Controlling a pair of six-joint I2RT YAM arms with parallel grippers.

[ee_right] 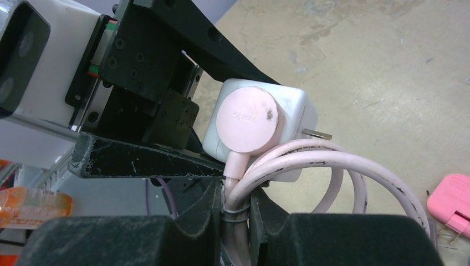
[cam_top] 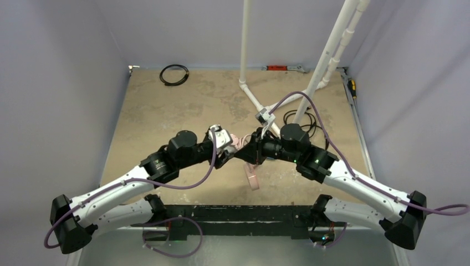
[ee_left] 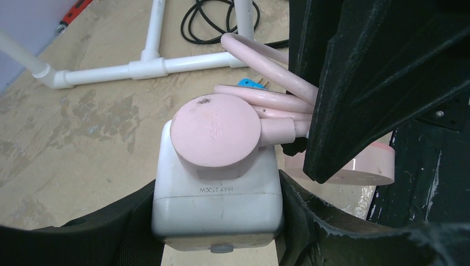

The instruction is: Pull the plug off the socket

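Note:
A white block-shaped socket [ee_left: 219,213] is clasped between the fingers of my left gripper, which is shut on it. The round pink plug [ee_left: 215,130] sits against the socket's face, with its cable leaving from the side. In the right wrist view, my right gripper is part open around the tied pink cable [ee_right: 235,188], just below the plug's neck. Cable fills the gap between these fingers. A metal prong [ee_right: 316,134] sticks out from the socket's side. Seen from the top, both grippers meet above the table's middle and mostly hide plug and socket.
Below the grippers hangs or lies a pink block [cam_top: 252,178] on the cable. A bright pink adapter [ee_right: 451,199] lies on the table. White pipes [cam_top: 258,100] and a black cable coil [cam_top: 310,122] stand behind. The table's left side is clear.

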